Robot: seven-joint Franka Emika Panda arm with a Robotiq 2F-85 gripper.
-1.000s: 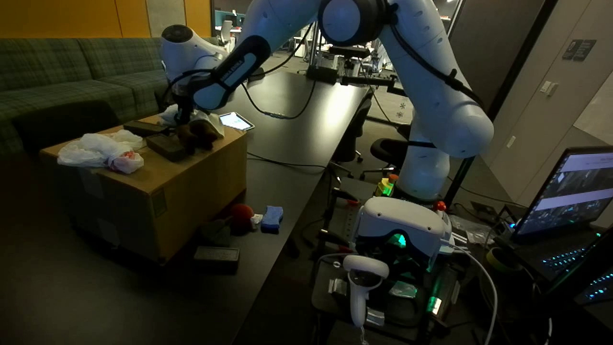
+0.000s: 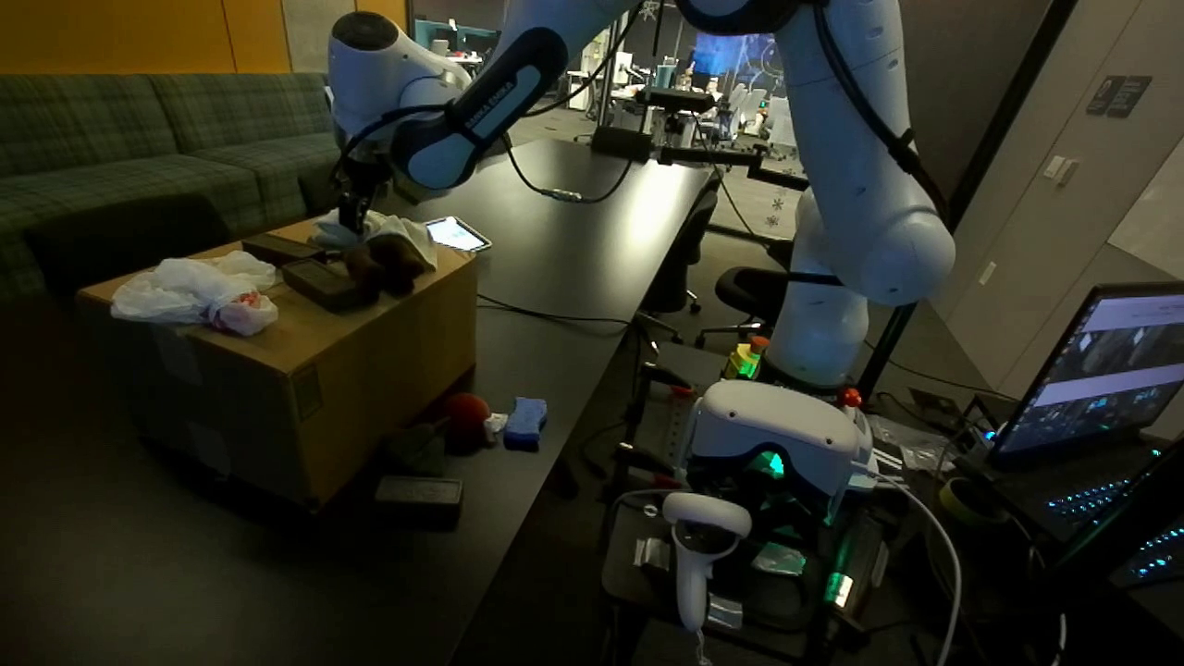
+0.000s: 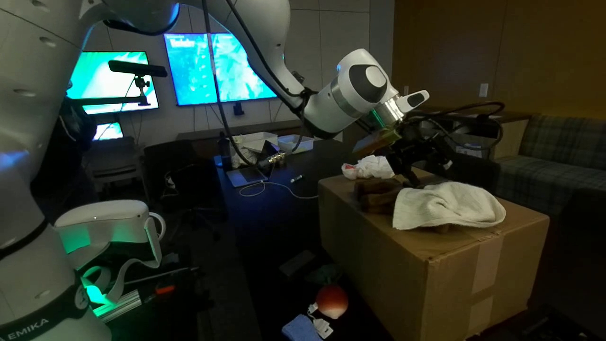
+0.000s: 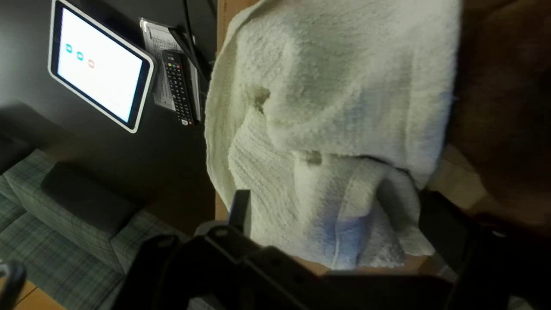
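Observation:
A crumpled white towel (image 4: 330, 103) fills the middle of the wrist view. It lies on top of a cardboard box (image 3: 369, 255), partly draped over a brown plush-looking object (image 3: 378, 196). My gripper is open over the towel's lower part, one finger (image 4: 239, 212) to the left and the other (image 4: 444, 227) to the right. Nothing is visibly gripped. In exterior view 1 the gripper (image 2: 355, 211) is above the towel (image 2: 408, 231); its fingertips are too dark there to make out clearly.
A white plastic bag (image 2: 194, 294) and dark flat items (image 2: 324, 283) share the box top. Beside the box on the table are a red ball-like object (image 2: 466, 420), a blue sponge (image 2: 524, 423) and a dark block (image 2: 418, 499). A tablet (image 4: 100, 64) and remote (image 4: 177, 85) lie beyond.
The arm has risen, carrying the gripper up and slightly right in exterior view 1. The towel and the other objects on the box stay in about the same places.

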